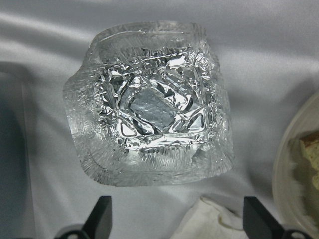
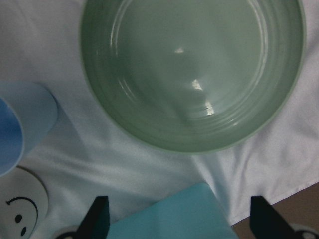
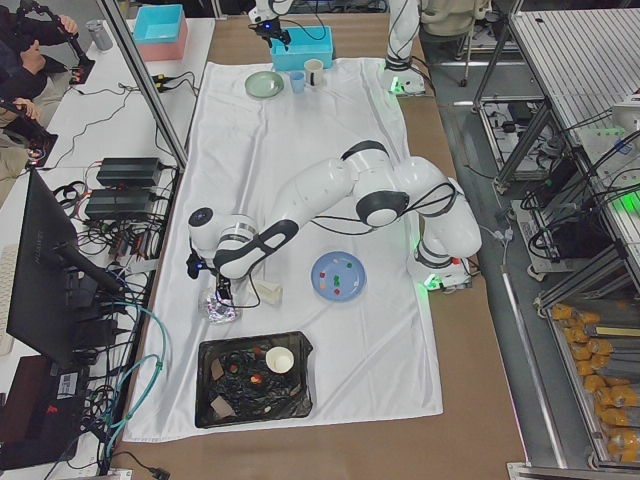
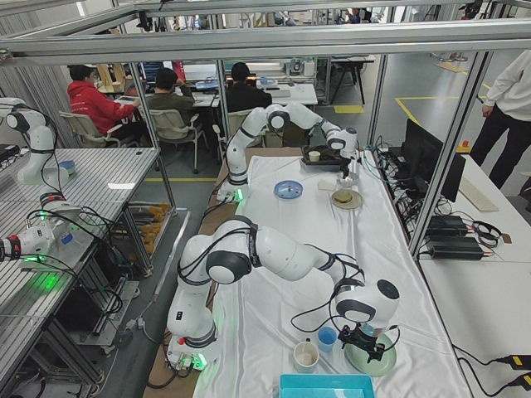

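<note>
My left gripper is open over a crinkled foil dish (image 1: 149,109), with a folded white cloth (image 1: 204,224) below it and a plate with bread (image 1: 289,169) at the right of the left wrist view. My right gripper is open above a green plate (image 2: 184,59), beside a blue cup (image 2: 25,124) and a white mug (image 2: 17,204) with a smiley face. Nothing shows between either gripper's fingers.
A black tray (image 3: 255,410) with a white cup and small items lies near the left arm, a blue plate (image 3: 338,265) to its right. A turquoise bin (image 4: 326,385) stands beside the mug. The middle of the white cloth is clear.
</note>
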